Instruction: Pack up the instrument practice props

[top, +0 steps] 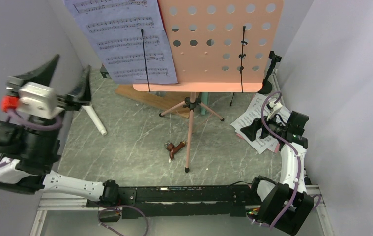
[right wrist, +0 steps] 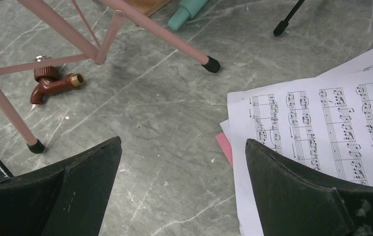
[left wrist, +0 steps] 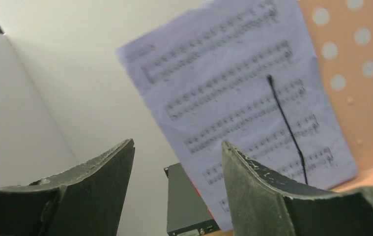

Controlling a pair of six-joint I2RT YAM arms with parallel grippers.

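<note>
A music stand (top: 209, 54) with a salmon-coloured, perforated desk rises at the back. One printed score sheet (left wrist: 233, 98) rests on its left half, held by a thin black arm. Left of the stand, my left gripper (top: 71, 63) is raised and blurred in the top view. Its fingers (left wrist: 100, 182) are apart, and only the sheet, a grey box and the wall show beyond the gap. More sheet music (right wrist: 317, 128) lies on the floor at the right, over something pink. Above its near edge, my right gripper stands open and empty.
A brown tap-like fitting (top: 175, 150) lies beside the stand's front leg. A white tube (top: 96, 120) is on the floor at left; a wooden board (top: 147, 100) lies behind. A black stand (top: 272, 69) is at the back right. Grey floor between is free.
</note>
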